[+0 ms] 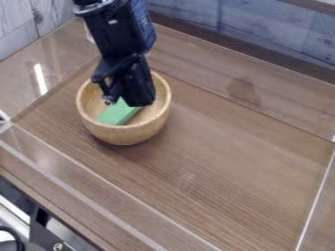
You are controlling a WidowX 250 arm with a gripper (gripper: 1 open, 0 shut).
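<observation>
A round tan bowl (pixel 144 133) sits on the wooden table, left of centre. Inside it lies a green block (pixel 119 115), partly hidden by the dark gripper (pixel 131 96), which comes down from the top over the bowl. The fingertips are low over the block; whether anything is between them is hard to tell from this angle.
The wooden tabletop (pixel 236 176) is bare to the right and in front of the bowl. A blue-grey wall runs along the back. At the lower left, beyond the table edge, are some dark items.
</observation>
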